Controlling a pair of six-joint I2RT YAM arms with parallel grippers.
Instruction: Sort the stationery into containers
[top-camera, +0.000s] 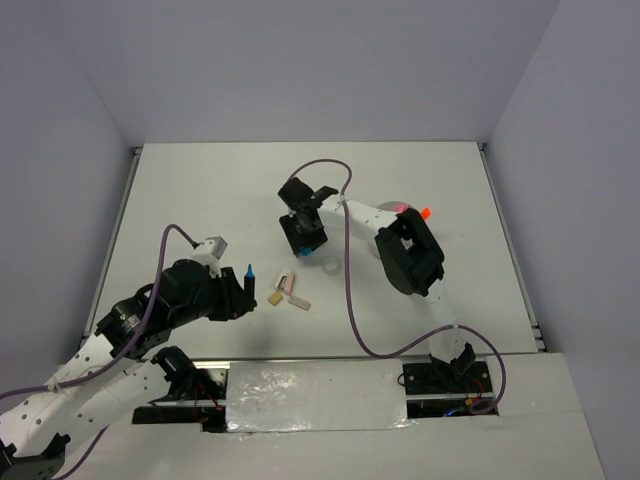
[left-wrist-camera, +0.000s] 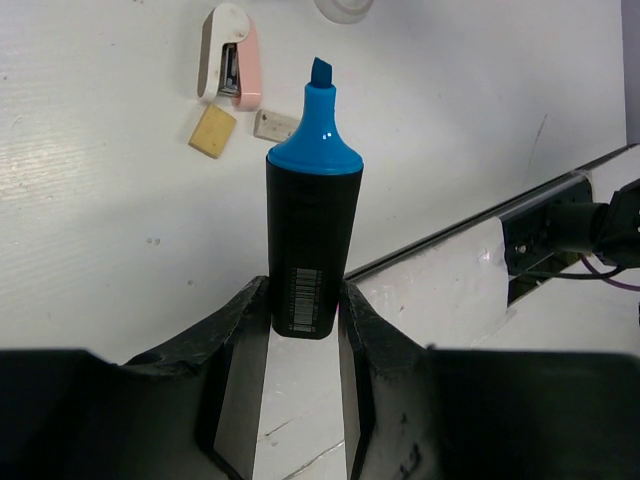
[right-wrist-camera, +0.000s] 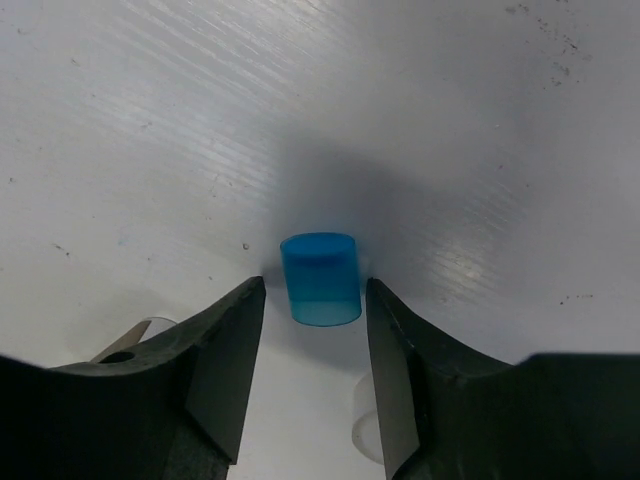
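Note:
A blue highlighter with a black body (left-wrist-camera: 312, 235) stands upright in my left gripper, which is shut on it at the front left of the table. My right gripper is low at the centre, part open, its fingertips either side of a small blue cap (right-wrist-camera: 322, 280); whether they touch it I cannot tell. A pink-and-white stapler (left-wrist-camera: 247, 75), a yellow block (left-wrist-camera: 212, 131) and a pale eraser (left-wrist-camera: 275, 125) lie near the middle front.
A clear ring, likely tape (top-camera: 331, 265), lies right of the cap. A container with pink and orange items (top-camera: 395, 205) is partly hidden behind the right arm. The back left of the table (top-camera: 200, 190) is clear.

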